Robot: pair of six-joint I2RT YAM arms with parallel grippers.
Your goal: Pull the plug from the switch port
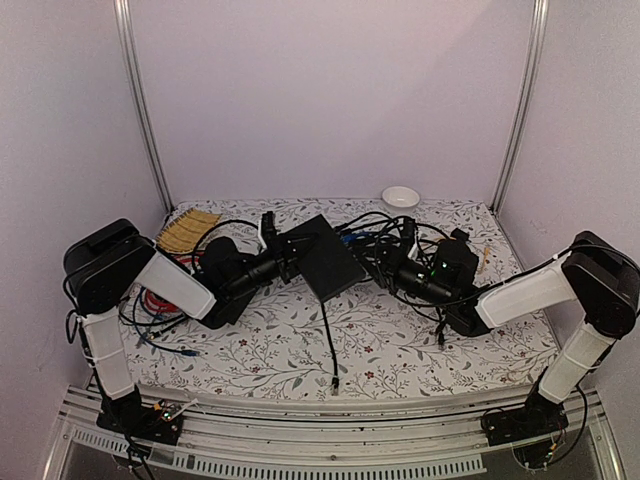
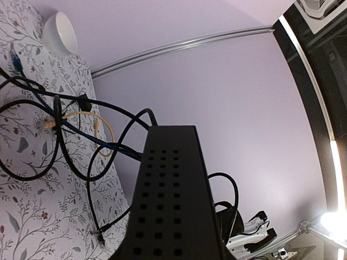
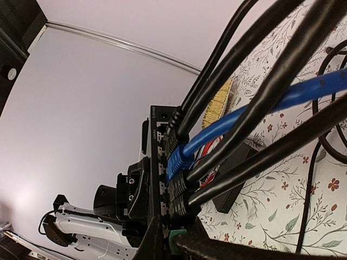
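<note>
A black network switch is held up between both arms; its vented side fills the lower middle of the left wrist view. My left gripper is shut on its left part. The right wrist view shows a row of plugs in its ports, black and a blue one. My right gripper is at the switch's port side, shut on what looks like a black plug at the row's lower end, largely hidden at the bottom of that view. A black cable hangs below the switch toward the table's front.
A white bowl stands at the back right. A yellow mat, red cables and a blue cable lie at the left. Tangled cables cover the right rear of the floral table. The front middle is mostly clear.
</note>
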